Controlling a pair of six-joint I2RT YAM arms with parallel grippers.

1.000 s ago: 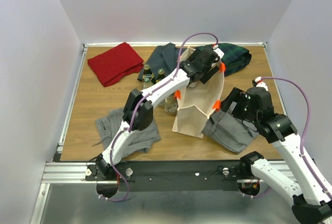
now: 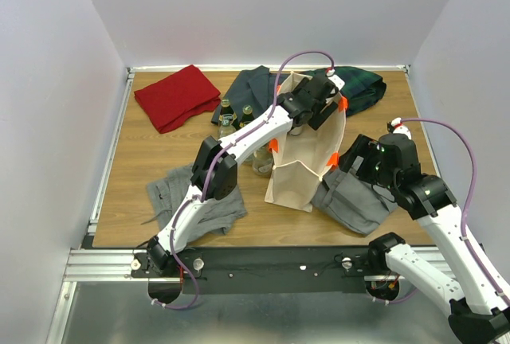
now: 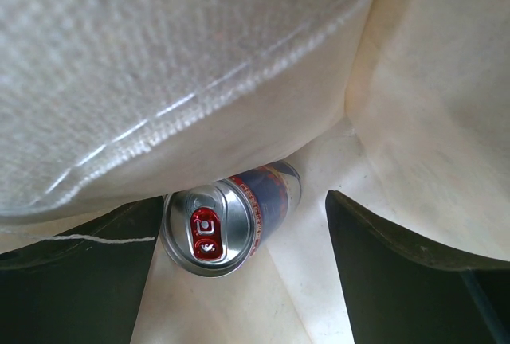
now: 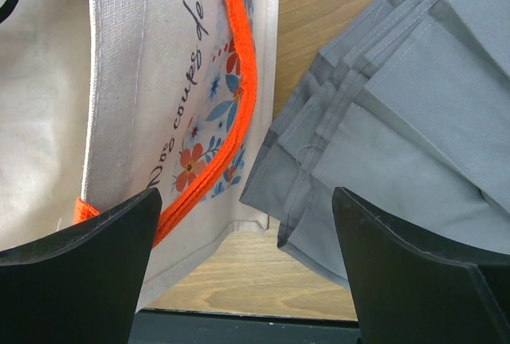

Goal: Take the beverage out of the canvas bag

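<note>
The cream canvas bag [image 2: 307, 146] stands open-topped near the middle of the table, with orange handles. Deep inside it lies a silver and blue can [image 3: 276, 194] with a red tab, its top toward the camera. My left gripper reaches into the bag, fingers apart. The can's lid is just beyond the left finger [image 3: 88, 280]; whether they touch, I cannot tell. Bag cloth covers the upper part of the left wrist view. Beside the bag's right edge, my right gripper is open, its left finger overlapping an orange handle [image 4: 211, 170] in view.
Several glass bottles [image 2: 227, 115] stand left of the bag, under the left arm. Grey cloths [image 2: 356, 198] lie to its right and front left. A red cloth [image 2: 178, 98] is at the back left, dark cloths [image 2: 362, 89] behind the bag. Bare wood shows at the left.
Between the top views almost nothing differs. The left arm stays reaching into the bag with at most a slight shift, and the right arm has not moved.
</note>
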